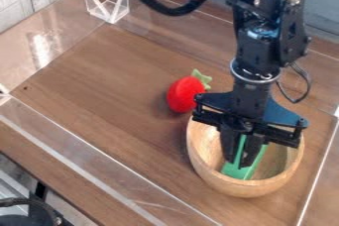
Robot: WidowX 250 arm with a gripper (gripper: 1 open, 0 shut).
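My gripper (pixel 241 139) reaches down into a light wooden bowl (pixel 208 165) at the lower right of the camera view, its fingers shut on a green block (pixel 240 169) that lies slanted inside the bowl. The black gripper body hides the back of the bowl and part of the block.
A red toy vegetable (pixel 184 94) with a green top lies just behind and left of the bowl. A clear plastic holder (pixel 109 8) stands at the back left. The left and middle of the wooden table (pixel 95 96) are otherwise clear, bordered by clear rails.
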